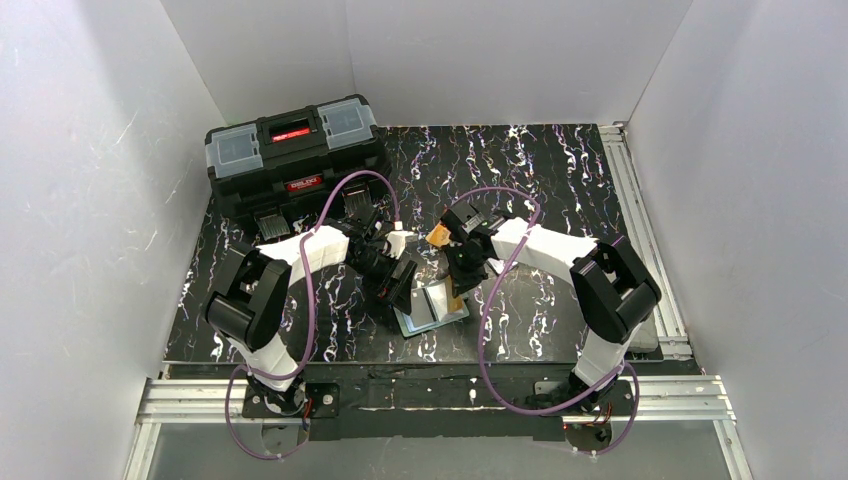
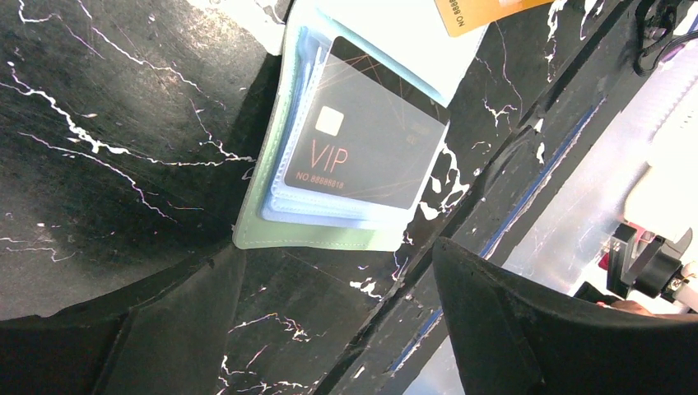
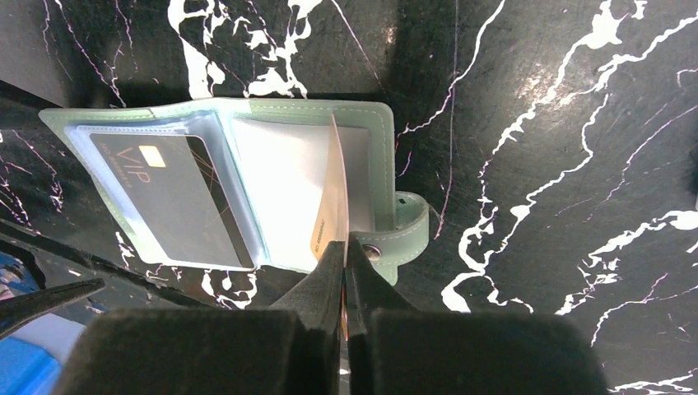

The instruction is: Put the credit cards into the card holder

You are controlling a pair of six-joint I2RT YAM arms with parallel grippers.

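The pale green card holder (image 3: 370,111) lies unfolded on the black marbled table. A grey VIP card (image 2: 374,132) rests in the clear pocket on its left half. My right gripper is shut on an orange-gold card (image 3: 331,202), which stands nearly edge-on over the white right half; whether its far edge is inside a pocket I cannot tell. At the holder's left side, my left gripper is part open, with the holder's near edge just beyond its fingers.
Another orange card (image 1: 438,235) lies on the table behind the right gripper. A white item (image 1: 495,266) shows partly under the right forearm. The black toolbox (image 1: 295,160) fills the back left. Table space at the right is clear.
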